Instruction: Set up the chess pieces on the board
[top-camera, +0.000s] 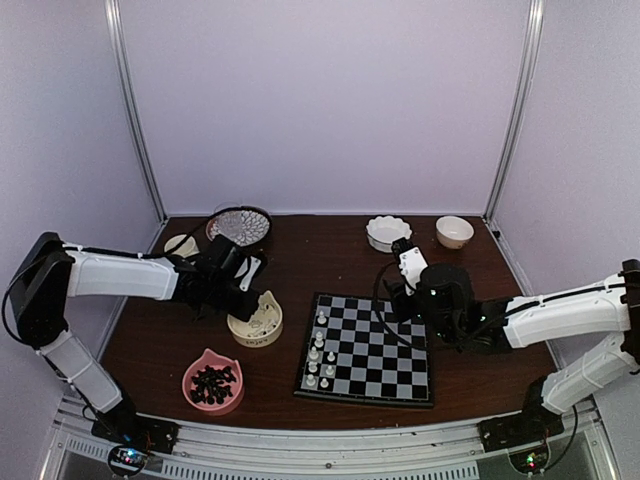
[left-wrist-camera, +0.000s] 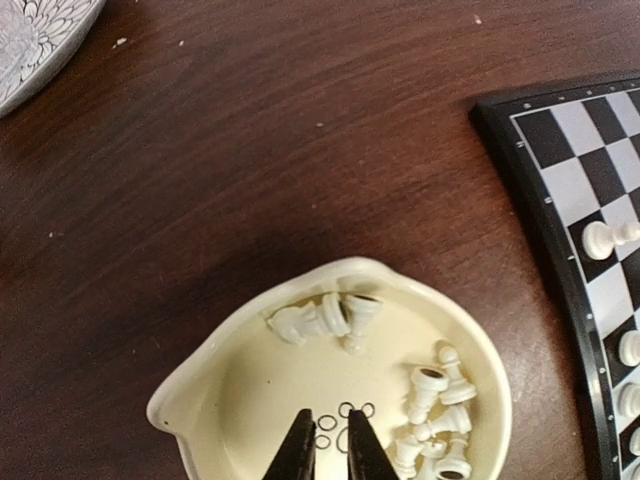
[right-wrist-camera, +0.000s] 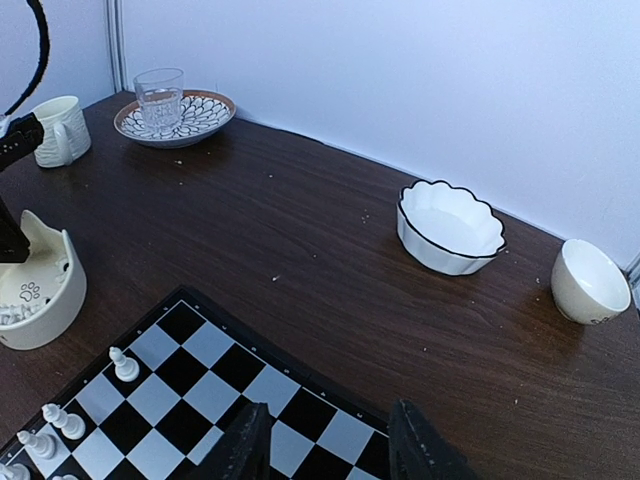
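The chessboard (top-camera: 375, 350) lies right of centre, with several white pieces standing along its left side. My left gripper hangs over the cream bowl (left-wrist-camera: 260, 400), its fingers part open with nothing visible between them; white pieces (left-wrist-camera: 355, 320) lie in the bowl. A pink bowl (top-camera: 197, 398) of black pieces sits at the front left. My right gripper is above the board's right part, fingers apart and empty.
At the back are a plate (right-wrist-camera: 205, 120) with a glass (right-wrist-camera: 158, 100), a mug (right-wrist-camera: 60, 135), a scalloped dish (right-wrist-camera: 448, 230) and a white bowl (right-wrist-camera: 590, 285). The table's back middle is clear.
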